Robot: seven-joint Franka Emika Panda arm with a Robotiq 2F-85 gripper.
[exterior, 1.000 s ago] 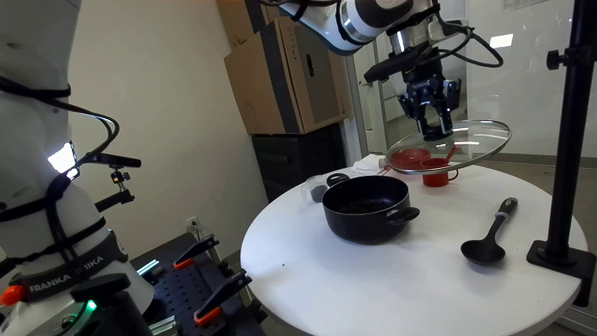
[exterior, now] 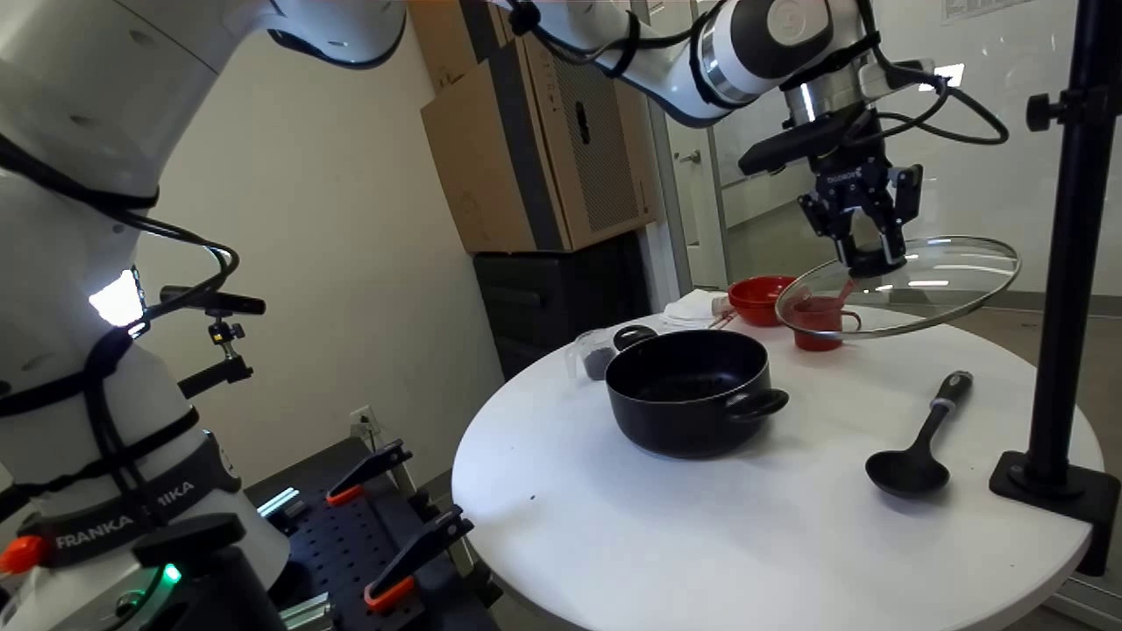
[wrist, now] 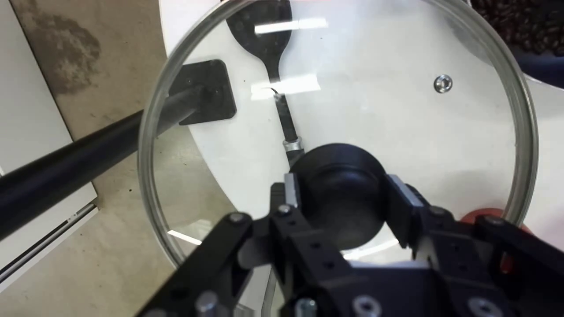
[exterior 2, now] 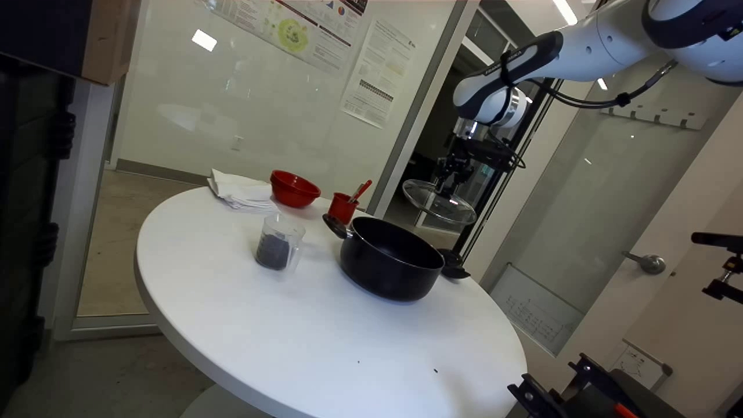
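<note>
My gripper (exterior: 873,252) is shut on the black knob (wrist: 338,195) of a glass lid (exterior: 962,275). The lid hangs tilted in the air, clear of the table, over the side where the red cup and ladle are. In the wrist view the clear lid (wrist: 380,116) fills much of the picture, its knob between both fingers. Uncovered, the black pot (exterior: 689,405) stands on the white table, apart from the lid. Dark beans (wrist: 528,23) show inside the pot at the wrist view's top right corner.
A black ladle (exterior: 917,463) lies near a black post (exterior: 1054,315) at the table's edge. A red cup (exterior 2: 342,208), red bowl (exterior 2: 294,189), white cloth (exterior 2: 240,189) and clear measuring cup (exterior 2: 278,240) stand around the pot. The table's front (exterior: 631,536) is clear.
My gripper, carrying the lid, has moved right in exterior view 1, farther from the pot and slightly lower. The pot, ladle and cup have stayed put.
</note>
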